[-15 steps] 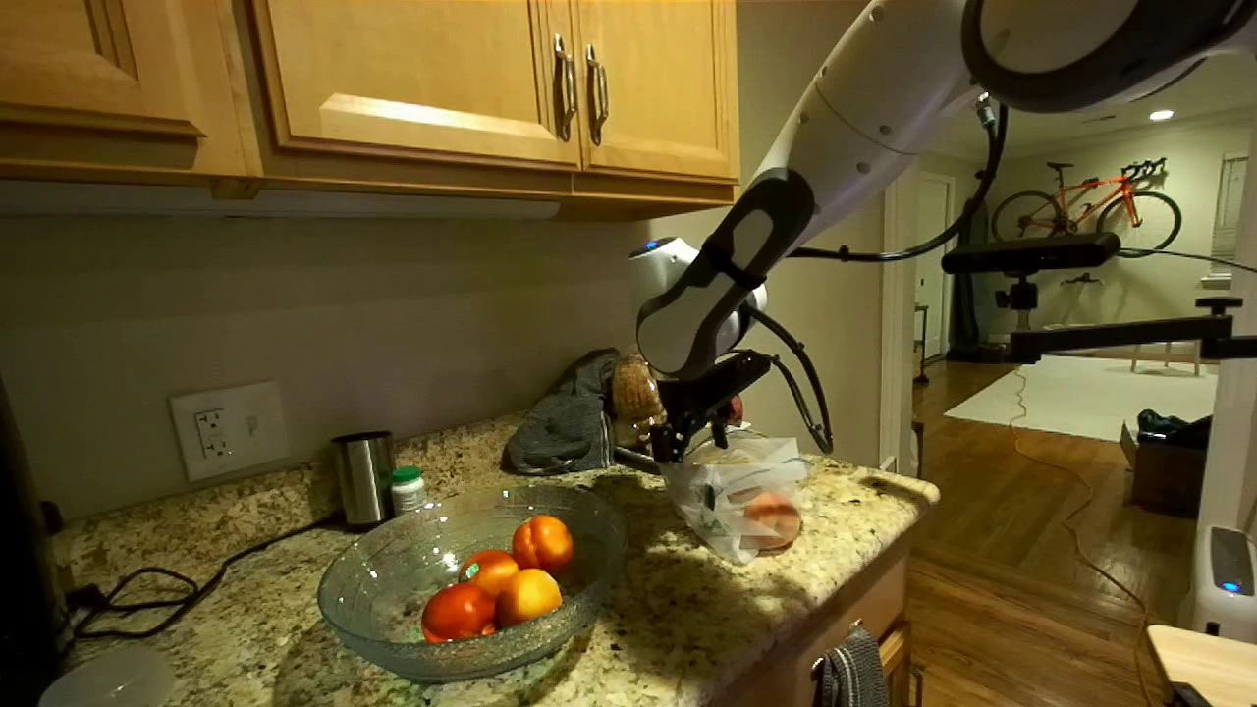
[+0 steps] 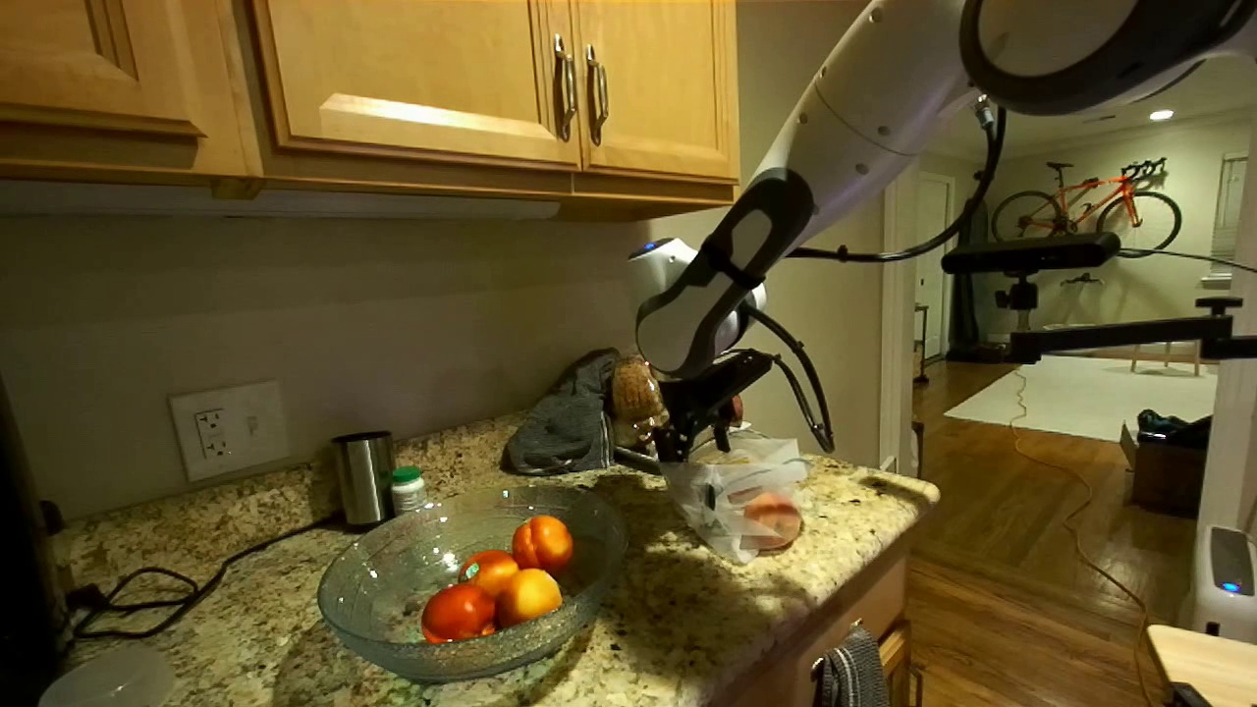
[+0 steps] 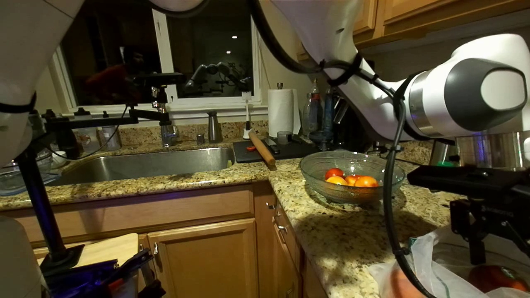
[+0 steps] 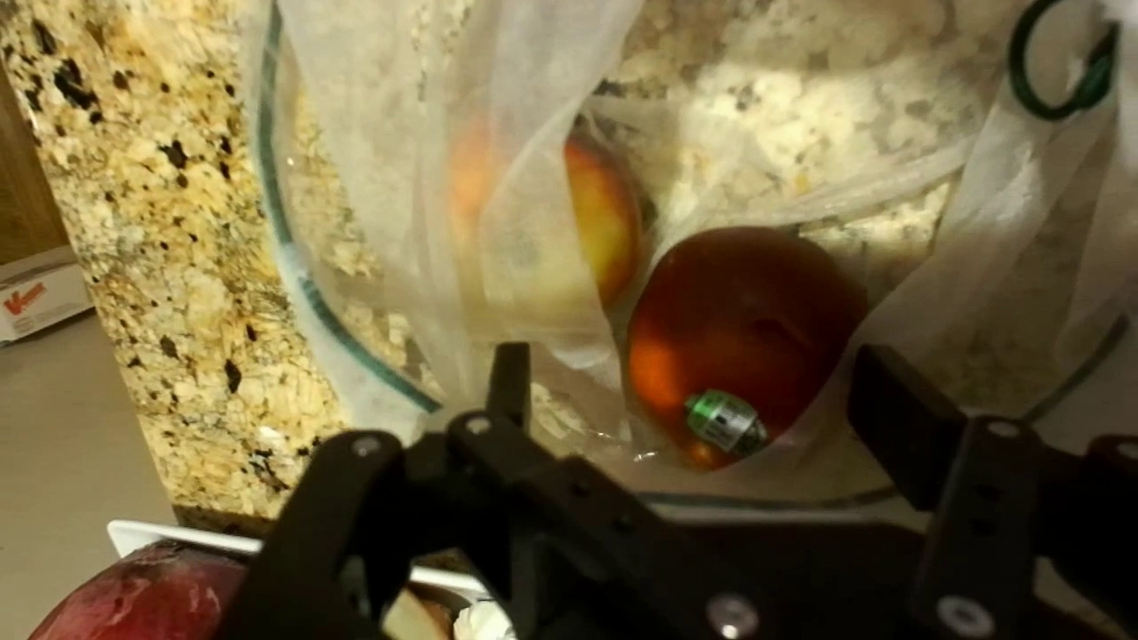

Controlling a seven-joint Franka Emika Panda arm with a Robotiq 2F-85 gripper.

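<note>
My gripper is open above the mouth of a clear plastic bag (image 2: 707,501) on the counter. In the wrist view, a dark red fruit with a green sticker (image 4: 752,331) lies in the bag, in line with the gap between my fingers. Left of it, a yellow-and-red fruit (image 4: 608,219) is partly covered by a fold of the bag. From outside, one pinkish fruit (image 2: 773,519) shows through the plastic. A large glass bowl (image 2: 354,607) holds several red and orange fruits (image 2: 543,543), away from the gripper.
Behind the bowl stand a steel cup (image 2: 362,477) and a green-capped bottle (image 2: 408,489). A dark cloth (image 2: 566,418) lies by the wall. Overhead are wooden cabinets (image 2: 412,82). Beyond the bag, the counter ends at an edge. Bare counter (image 2: 660,601) separates bowl and bag.
The gripper sits very slightly lower over the bag than a second ago. Bag, bowl and fruits look unmoved.
</note>
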